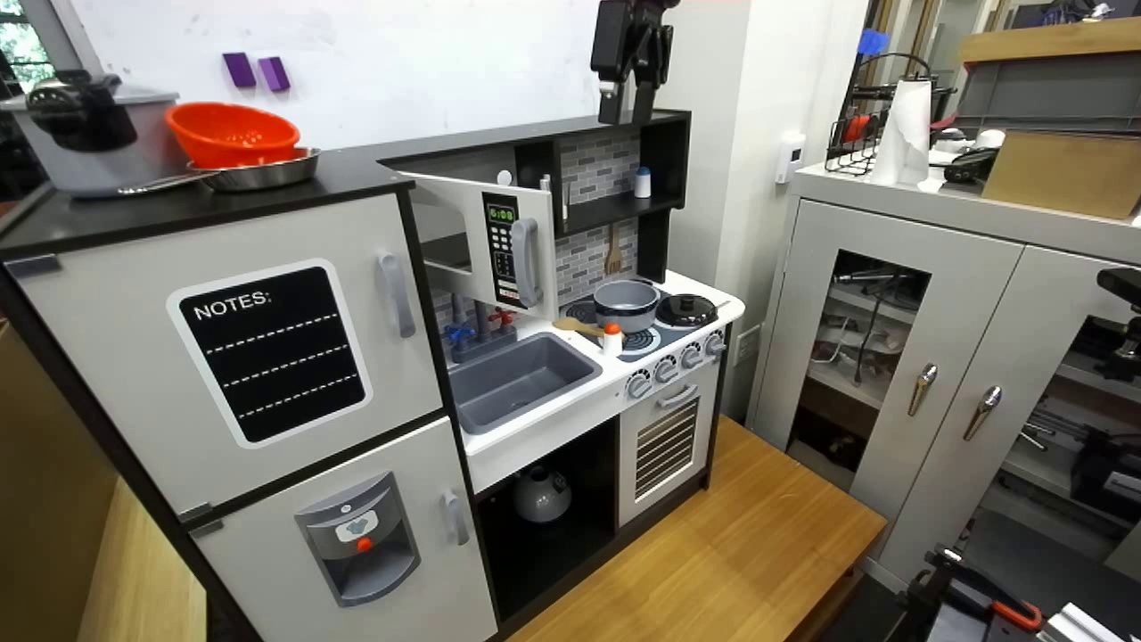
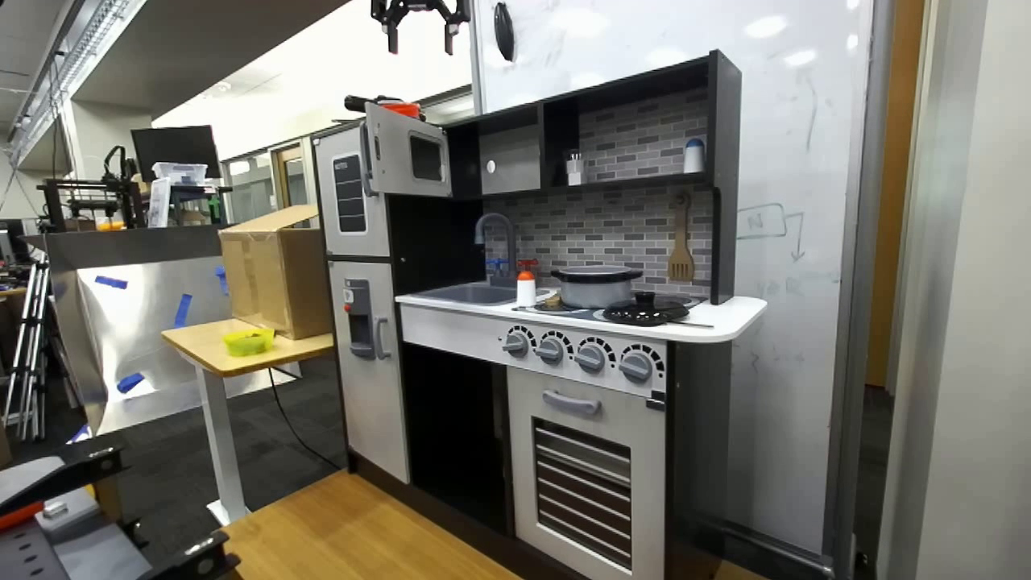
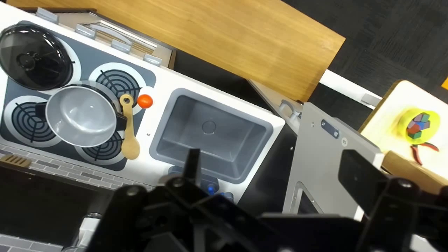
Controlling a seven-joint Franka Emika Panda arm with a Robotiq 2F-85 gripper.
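High over the toy kitchen hangs my gripper (image 2: 421, 44), its two fingers wide apart and nothing between them. In the wrist view it looks down past its dark fingers (image 3: 193, 164) onto the counter. A grey pot (image 3: 81, 117) sits on the stove, with a wooden spoon (image 3: 130, 130) beside it. Close to the spoon stands a white shaker with an orange top (image 3: 145, 101). The black lid (image 3: 33, 56) rests on another burner. The grey sink (image 3: 210, 130) looks empty. A microwave door (image 1: 487, 241) is swung open above the sink.
On top of the kitchen's left side are a red colander (image 1: 233, 134), a pan and a large pot (image 1: 102, 134). The upper shelf holds a blue-capped shaker (image 2: 693, 156). A wooden spatula (image 2: 681, 246) hangs on the back wall. Open air surrounds the gripper.
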